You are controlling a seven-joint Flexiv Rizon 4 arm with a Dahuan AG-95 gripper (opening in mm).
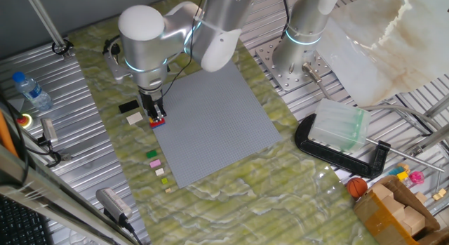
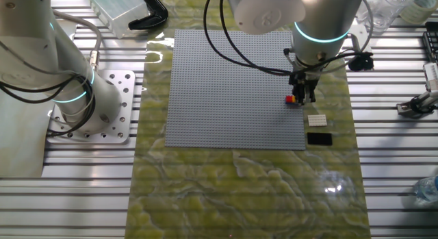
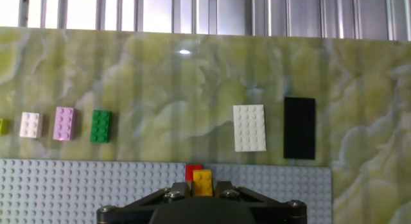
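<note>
My gripper points down at the edge of the grey baseplate (image 1: 214,126), its black fingers close against both sides of a yellow-orange brick (image 3: 202,179). A red brick (image 3: 191,172) lies right beside the yellow one, partly covered by it in the wrist view. In exterior view 1 the red brick (image 1: 159,122) shows just below the fingertips, with a bit of blue under it. Whether the yellow brick is seated on the bricks below cannot be made out.
Beside the plate lie a white brick (image 3: 249,128), a black brick (image 3: 299,128), a green brick (image 3: 101,126), a pink brick (image 3: 64,124) and a small white brick (image 3: 31,124). Most of the plate is bare. A clamp (image 1: 344,157) and a cardboard box (image 1: 382,217) stand off the mat.
</note>
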